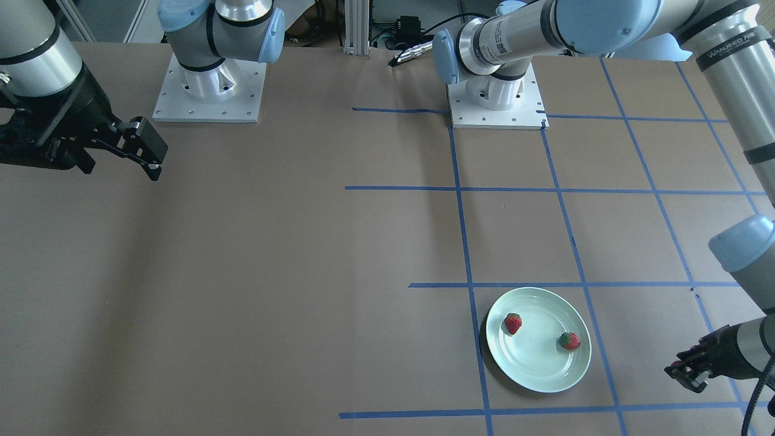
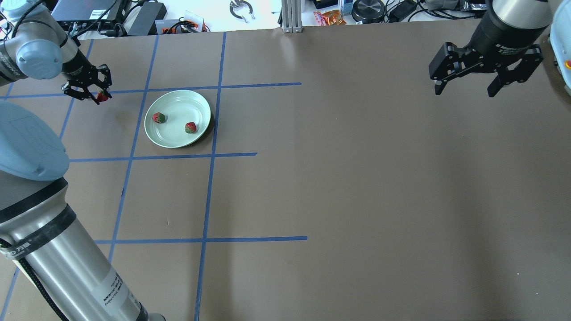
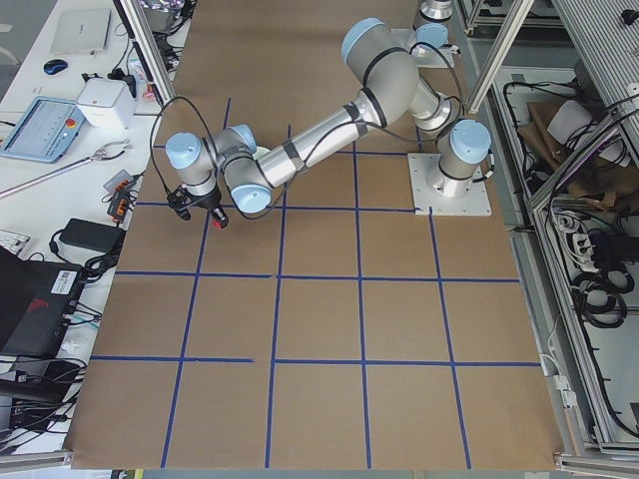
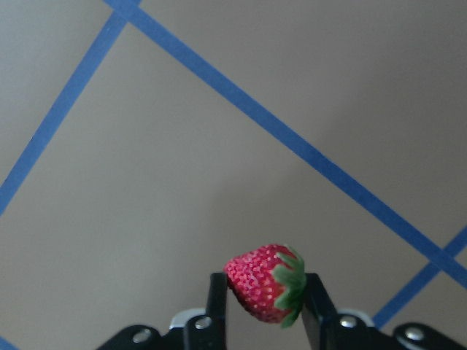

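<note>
My gripper is shut on a red strawberry [image 4: 259, 284] with a green leaf cap, held above the blue-taped grid. In the top view this strawberry [image 2: 102, 96] shows between the fingertips, left of a pale green plate [image 2: 176, 140]. In the front view the gripper [image 1: 686, 374] hangs to the right of the plate [image 1: 537, 370]. Two more strawberries lie on the plate, one [image 1: 513, 323] at its left and another [image 1: 570, 341] at its right.
A second arm's black gripper [image 2: 484, 69] is at the top right of the top view. A cluttered white side table [image 3: 60, 170] runs along one edge in the left view. The middle of the tabletop is bare.
</note>
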